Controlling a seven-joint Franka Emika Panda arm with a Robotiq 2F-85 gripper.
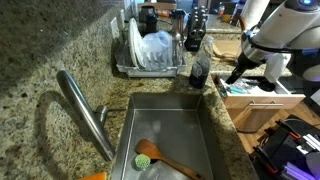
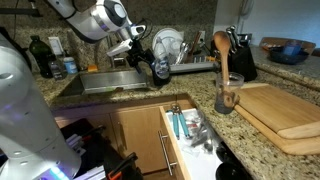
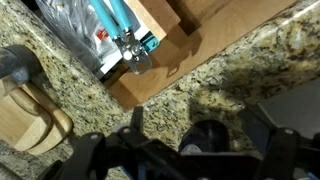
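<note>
My gripper is open, with its dark fingers spread wide and nothing held. In the wrist view a dark, round-topped bottle appears below and between the fingers, by the counter's edge. From the side, the gripper hangs over the counter to the right of that dark bottle, apart from it. The second exterior view has the bottle standing upright near the sink. Blue-handled utensils lie in the open drawer.
A wooden spoon and a green scrubber lie in the sink. The dish rack holds plates behind it. Along the counter stand a cup with a wooden spoon, a knife block and cutting boards.
</note>
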